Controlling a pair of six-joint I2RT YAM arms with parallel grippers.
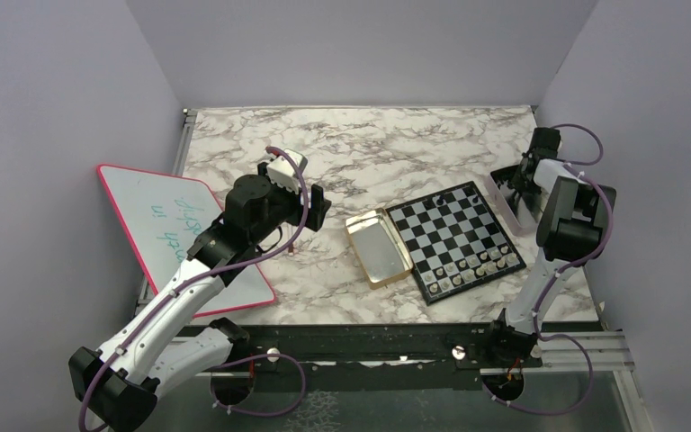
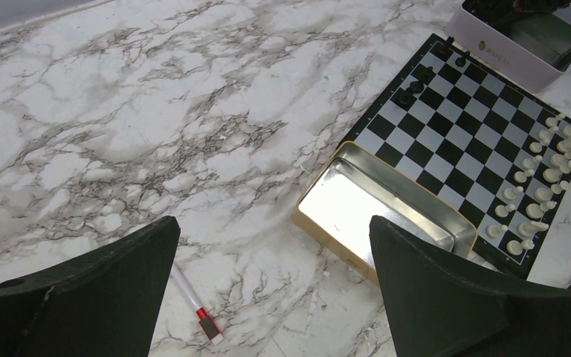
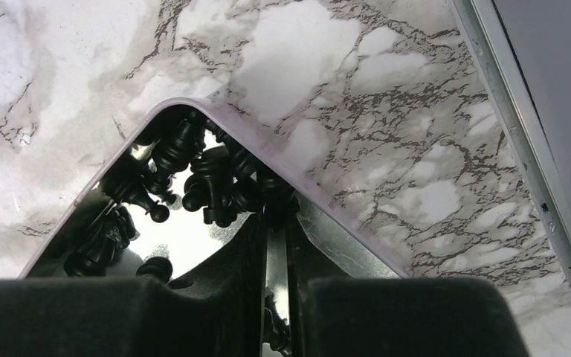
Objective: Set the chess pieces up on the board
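The checkered board (image 2: 452, 141) lies right of centre on the table. White pieces (image 2: 541, 195) stand in two rows along one side; several black pieces (image 2: 416, 88) stand at the opposite side. In the right wrist view, loose black pieces (image 3: 210, 178) lie in a pale pink box (image 3: 249, 132). My right gripper reaches into this box near a wall, its fingers (image 3: 247, 253) a narrow gap apart. A black piece (image 3: 273, 195) is at their tips; black on black hides whether they grip it. My left gripper hangs open and empty, left of the board.
An empty gold-rimmed tin (image 2: 349, 256) sits against the board's left side. A marker (image 2: 193, 301) lies beneath the left gripper, and a whiteboard (image 1: 166, 229) rests at the left. The back of the table is clear. A wall rises close beside the box.
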